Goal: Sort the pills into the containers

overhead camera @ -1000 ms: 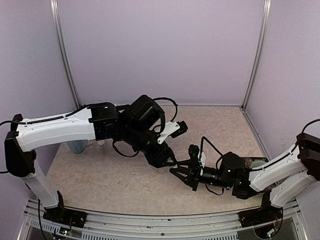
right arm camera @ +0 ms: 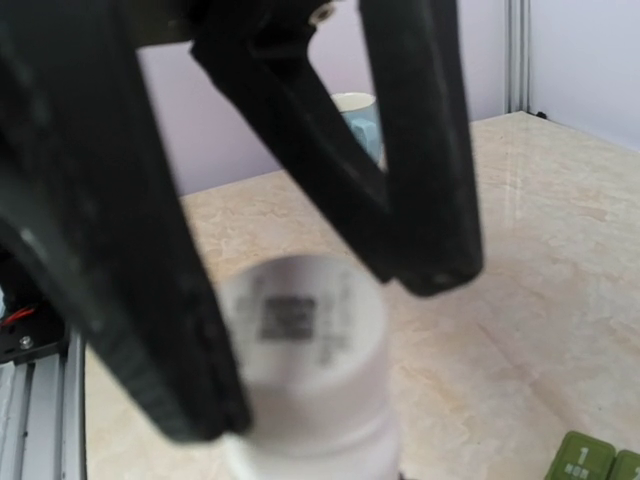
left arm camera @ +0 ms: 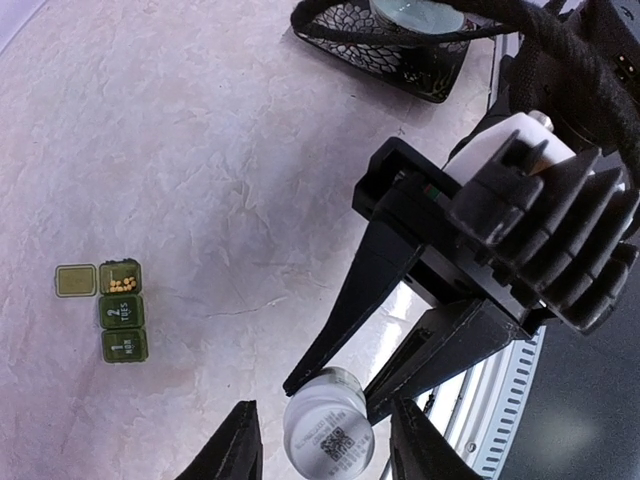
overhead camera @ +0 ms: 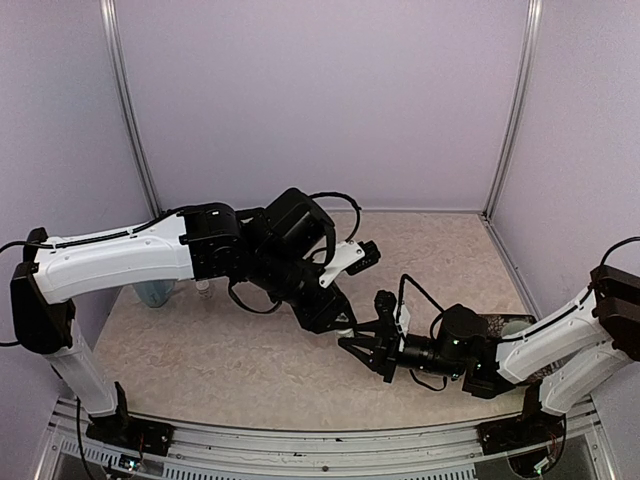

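A white pill bottle [left arm camera: 330, 440], printed on its upward-facing end, stands between both hands. My right gripper is shut on it, its black fingers on either side in the left wrist view. Over the bottle's upper end, my left gripper [overhead camera: 338, 325] is open, with a gap on each side of the cap. In the right wrist view the left fingers [right arm camera: 440, 240] straddle the bottle [right arm camera: 310, 360]; my right fingers are mostly out of sight there. A green pill organizer [left arm camera: 122, 312] lies on the table, one lid [left arm camera: 76, 281] open and yellow-orange pills in that compartment.
A black mesh basket [left arm camera: 430, 72] with a round pale item sits by the right arm. A light blue mug [overhead camera: 155, 292] and a small white bottle [overhead camera: 205, 288] stand at the left, behind the left arm. The table's back half is clear.
Since about a second ago my left gripper has shifted slightly to the right. The right arm looks almost unmoved.
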